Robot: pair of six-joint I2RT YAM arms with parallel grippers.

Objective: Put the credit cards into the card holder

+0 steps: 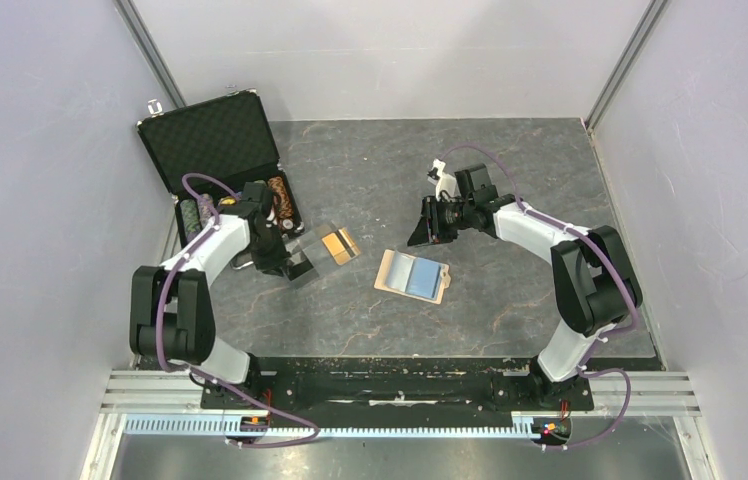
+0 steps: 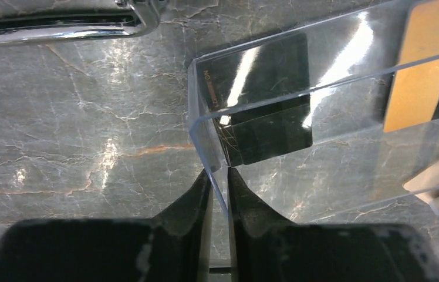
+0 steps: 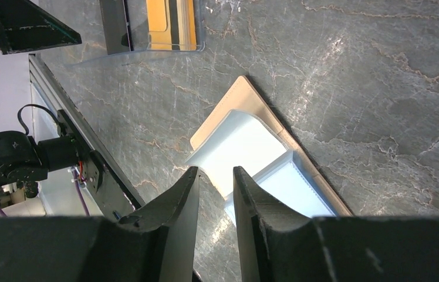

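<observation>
The clear card holder (image 2: 346, 147) lies on the left of the table, with dark cards (image 2: 267, 132) at one end and orange cards (image 2: 416, 100) at the other. My left gripper is shut on the clear wall at the holder's near end. In the centre, light and blue pieces, possibly cards (image 1: 423, 279), lie on a beige board (image 1: 385, 270). My right gripper hangs just behind that board in the top view, part open with nothing seen between its fingers.
An open black case (image 1: 208, 145) with poker chips stands at the back left, beside my left arm. The grey table (image 1: 370, 160) is otherwise bare at the back and front.
</observation>
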